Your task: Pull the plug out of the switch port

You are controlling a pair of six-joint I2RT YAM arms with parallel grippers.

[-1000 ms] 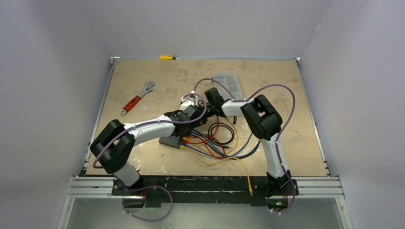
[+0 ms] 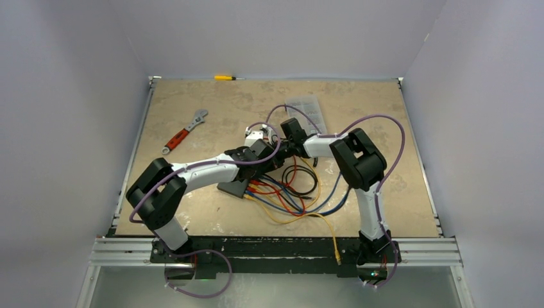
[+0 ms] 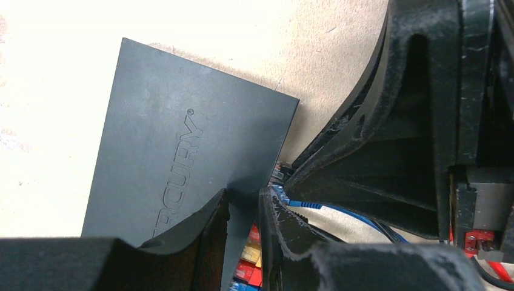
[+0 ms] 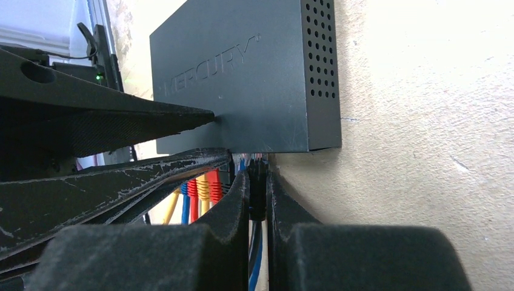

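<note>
The dark MERCURY switch [image 3: 182, 151] lies flat, with coloured cable plugs along its port side. Straddling that side, my left gripper is shut on the switch's edge, one finger over the top face and the other at the port front. At the end of the plug row, my right gripper is shut on a black plug [image 4: 257, 191] whose cable trails down behind the fingers. A small clear end shows between the plug's black boot and the switch edge; whether it still sits in the port, I cannot tell.
Loose blue, red, yellow and black cables [image 2: 301, 204] tangle right of the switch. An adjustable wrench [image 2: 186, 131], a yellow screwdriver [image 2: 224, 77] and a clear parts box [image 2: 308, 109] lie farther back. The two grippers are very close together.
My right arm has shifted slightly to the right. The switch and my left gripper have slid a little the same way, with the cables following.
</note>
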